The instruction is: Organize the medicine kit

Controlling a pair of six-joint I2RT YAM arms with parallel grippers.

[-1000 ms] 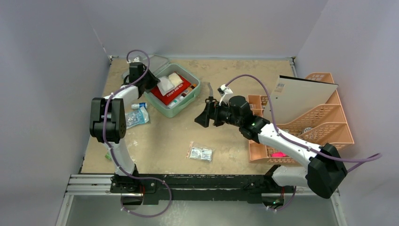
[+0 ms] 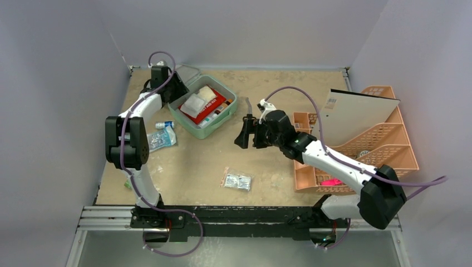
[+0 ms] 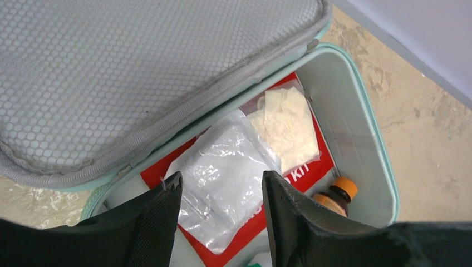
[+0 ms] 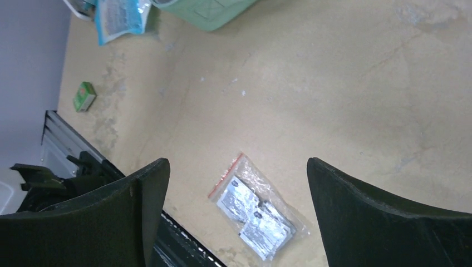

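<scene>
The mint kit box (image 2: 206, 130) sits at the back left, lid open. Inside are a red FIRST AID pouch (image 3: 234, 249), a clear white packet (image 3: 222, 178), a cream gauze bag (image 3: 284, 128) and an orange-capped bottle (image 3: 334, 197). My left gripper hovers over the box, fingers open, nothing held. My right gripper is open and empty over the middle-right table, with a bagged foil pack (image 4: 259, 222) below in its view.
An orange organizer (image 2: 389, 156) with a leaning white board (image 2: 350, 114) stands at right. A blue pack (image 2: 161, 140), a small tube (image 2: 164, 124) and a green box (image 4: 84, 95) lie at left. The bagged foil pack lies at the front centre.
My left gripper has risen back from the white packet, which now lies in the box a little lower-left. The right arm has shifted slightly right.
</scene>
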